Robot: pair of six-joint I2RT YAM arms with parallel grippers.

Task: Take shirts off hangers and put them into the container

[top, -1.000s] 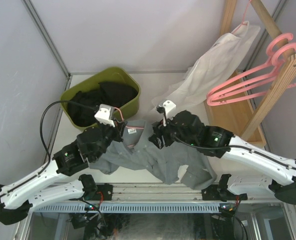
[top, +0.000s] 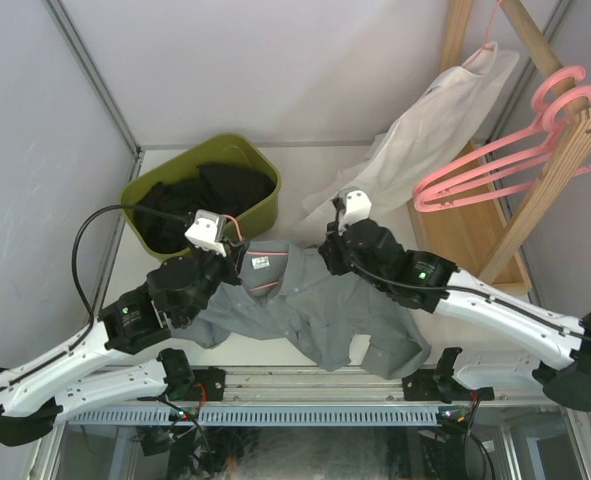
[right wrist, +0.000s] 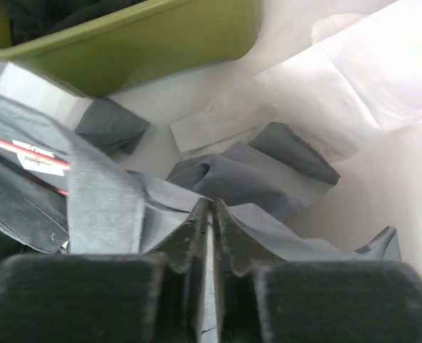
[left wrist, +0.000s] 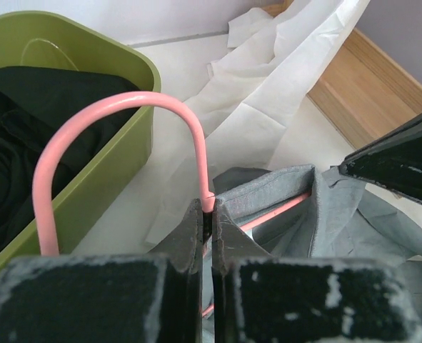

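Observation:
A grey shirt (top: 315, 320) lies crumpled across the front of the table, a pink hanger inside its collar. The hanger's hook (left wrist: 118, 105) rises from my left gripper (top: 233, 262), which is shut on the hook's neck. My right gripper (top: 332, 250) is at the shirt's collar fabric on the hanger's right side, fingertips close together on a grey fold (right wrist: 168, 193); whether cloth is pinched between them is hard to tell. In the left wrist view its dark tip touches the cloth.
An olive bin (top: 140, 190) with dark cloth stands at back left. A white garment (top: 425, 120) hangs from the wooden rack (top: 515, 215) at right, beside several pink hangers (top: 475, 180). Little bare table shows between bin and garment.
My right gripper has shifted slightly right and turned at the collar, and its fingers look closer together. My left gripper has barely moved with the hanger.

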